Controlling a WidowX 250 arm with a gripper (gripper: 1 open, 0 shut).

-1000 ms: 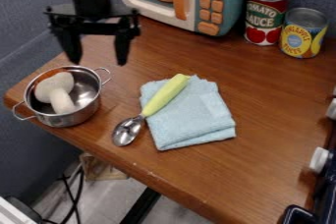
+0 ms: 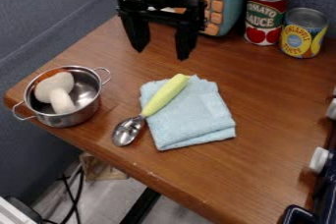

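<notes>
My black gripper [image 2: 161, 39] hangs open over the back of the wooden table, nothing between its fingers. A steel pot [image 2: 83, 100] at the front left holds a pale mushroom-like object [image 2: 55, 88]. A spoon with a yellow handle [image 2: 168, 93] and steel head [image 2: 128, 130] lies on a folded light-blue cloth [image 2: 198, 121] in the middle, its head off the cloth.
A tomato can [image 2: 264, 14] and a yellow can [image 2: 304, 33] stand at the back right, beside a toy microwave [image 2: 222, 2]. A dark appliance [image 2: 316, 198] sits at the right edge. The table [image 2: 237, 169] is clear at front right.
My gripper has moved to the right, away from above the pot toward the middle back of the table. The objects on the table have not moved.
</notes>
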